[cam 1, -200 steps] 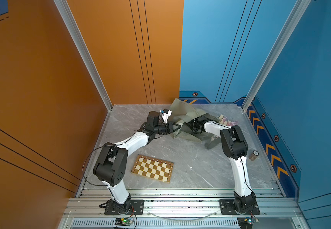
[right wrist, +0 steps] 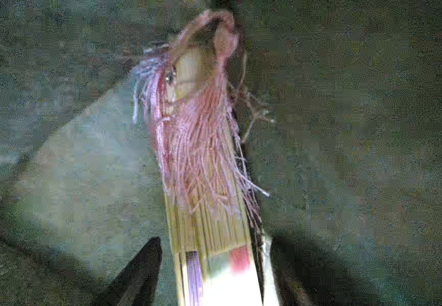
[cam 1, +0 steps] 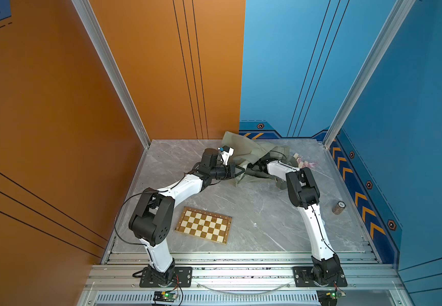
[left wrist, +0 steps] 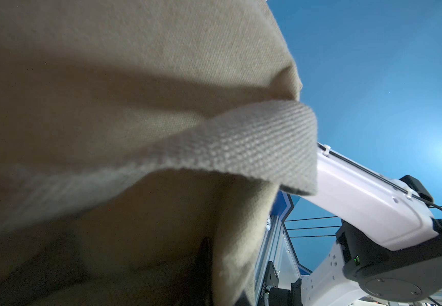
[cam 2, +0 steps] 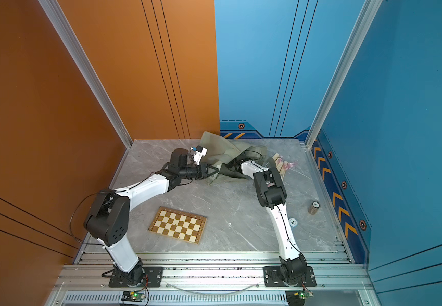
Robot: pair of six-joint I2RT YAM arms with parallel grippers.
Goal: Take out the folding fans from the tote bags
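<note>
An olive-beige tote bag [cam 1: 243, 148] lies crumpled at the back centre, its cloth and strap filling the left wrist view. My left gripper [cam 1: 239, 170] is at the bag's left front, shut on its cloth as far as shows. My right gripper reaches inside the bag, mostly hidden from above. In the right wrist view a folding fan [right wrist: 210, 219] with pink tassel lies between its open fingers. Pale fans with pink tassels [cam 2: 279, 163] lie just right of the bag.
A checkerboard [cam 1: 203, 224] lies at the front left. A round tin [cam 1: 338, 207] stands at the right, near a small white disc [cam 2: 292, 222]. The front middle is clear.
My right arm has moved left, further into the bag. My left gripper has shifted slightly right, and the bag's cloth has shifted a little with them.
</note>
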